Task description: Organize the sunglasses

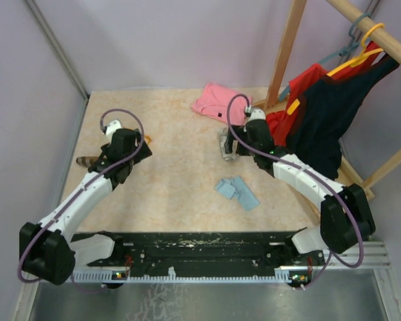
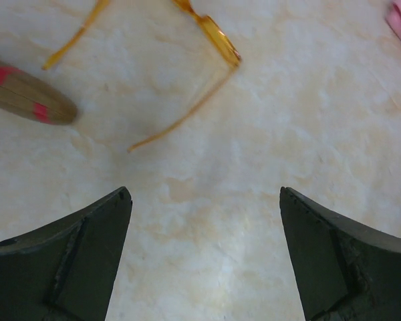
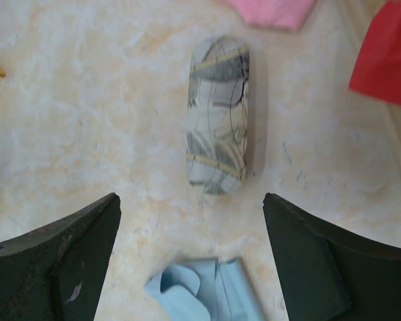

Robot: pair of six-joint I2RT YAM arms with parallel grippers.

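The orange-framed sunglasses (image 2: 217,39) lie unfolded on the table at the left, mostly covered by the left arm in the top view. Their two thin temples point toward my left gripper, which hovers above the table, open and empty. Farther left is a brown case with red bands (image 2: 37,97). A grey patterned case (image 3: 218,117) lies lengthwise on the right half of the table. Short of it in the right wrist view, my right gripper hangs open with nothing between its fingers. A light blue cloth (image 3: 207,291) lies near it, loosely folded.
A pink cloth (image 1: 219,102) lies at the back. On the right stands a wooden clothes rack (image 1: 289,47) holding a red garment (image 1: 307,79) and a dark one (image 1: 334,114). The middle of the table is bare.
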